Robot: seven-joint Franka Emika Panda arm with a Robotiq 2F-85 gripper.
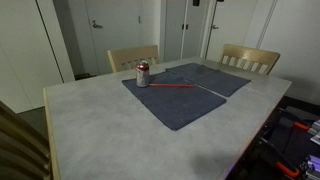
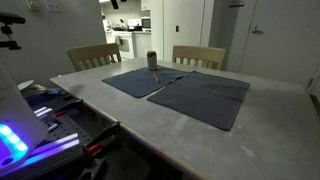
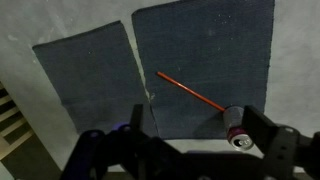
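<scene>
A red and silver can (image 1: pixel 143 74) stands upright near the back edge of a dark mat. On that mat lies a thin red stick (image 1: pixel 173 85), one end close to the can. From the wrist camera above, the can (image 3: pixel 238 130) appears low and right of centre, partly beside my right finger, and the stick (image 3: pixel 192 91) slants up and left from it. My gripper is open, its dark fingers wide apart at the bottom of the wrist view. It hangs above the table, with no object seen held between the fingers.
Two dark mats, one larger (image 2: pixel 205 97) and one smaller (image 2: pixel 130 83), lie side by side with a narrow gap. The rest of the pale tabletop (image 1: pixel 95 125) is bare. Wooden chairs (image 1: pixel 133 57) surround the table, and the white robot base (image 2: pixel 18 115) stands at its edge.
</scene>
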